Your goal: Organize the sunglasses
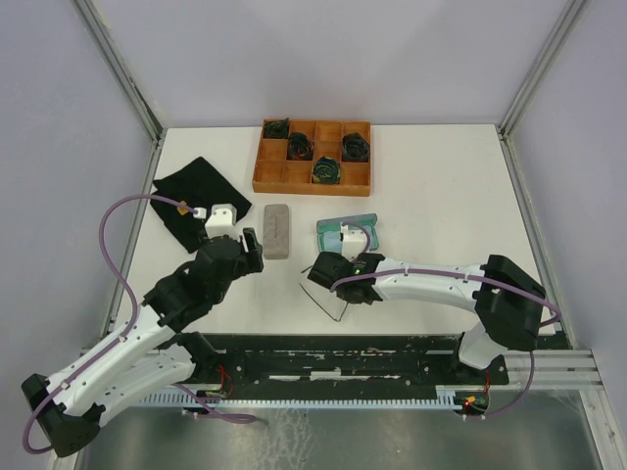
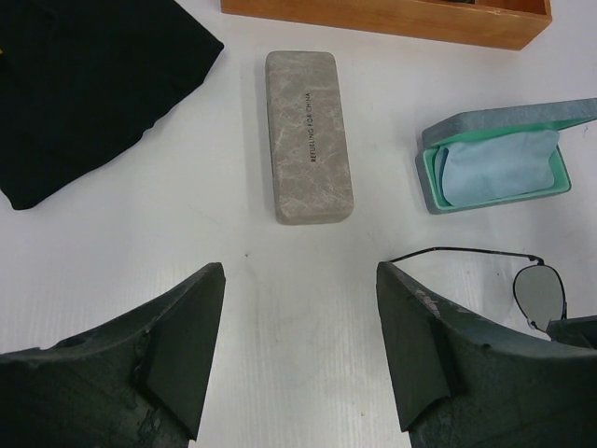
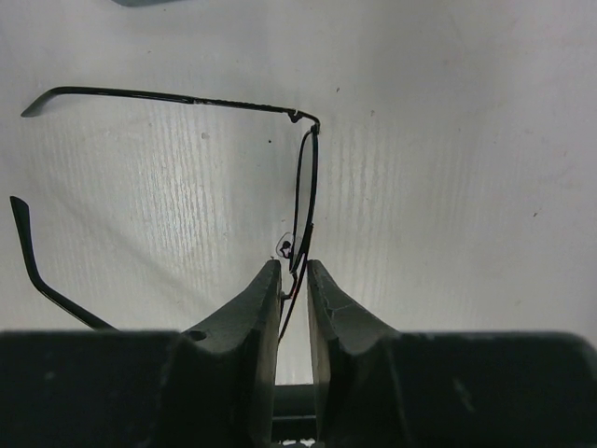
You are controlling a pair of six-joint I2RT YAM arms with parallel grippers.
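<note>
Thin-framed glasses lie on the white table, arms unfolded; in the right wrist view one arm stretches left. My right gripper is nearly closed, with a narrow gap and the glasses' frame between its fingertips; whether both pads touch it is unclear. From above, that gripper hides part of the glasses. Behind them an open grey-green case holds a pale blue cloth. At the left, my left gripper stands open and empty above the table. A wooden organizer at the back has dark eyewear in several compartments.
A closed grey stone-patterned case lies left of the open one. Black cloth with a small yellow mark spreads at the left. The table's right side is clear. Some organizer compartments are empty.
</note>
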